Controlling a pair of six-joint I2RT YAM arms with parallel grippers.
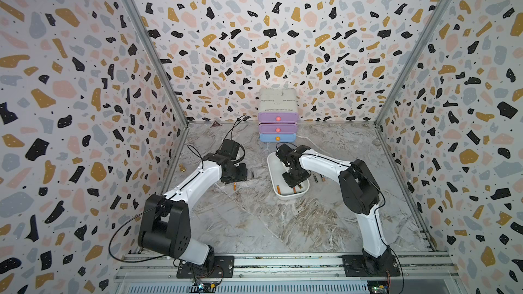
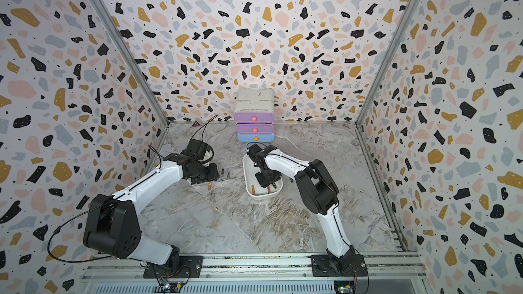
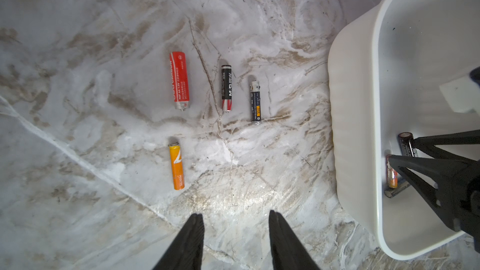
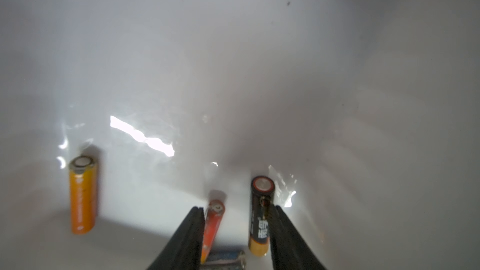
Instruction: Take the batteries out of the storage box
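Note:
The white storage box (image 3: 356,120) holds an orange battery (image 4: 82,200), a red battery (image 4: 213,225), a dark battery (image 4: 260,205) and another partly visible along its bottom. My right gripper is open low in the box, over the red and dark batteries, holding nothing. My left gripper hangs open over the table left of the box, nothing between its fingers. Below it lie several loose batteries: red (image 3: 179,80), black-red (image 3: 226,87), black (image 3: 255,101) and orange (image 3: 177,165).
A stack of drawers (image 1: 277,129) stands at the back centre. More small batteries (image 1: 316,177) lie right of the box. The front of the marble table (image 1: 261,223) is clear.

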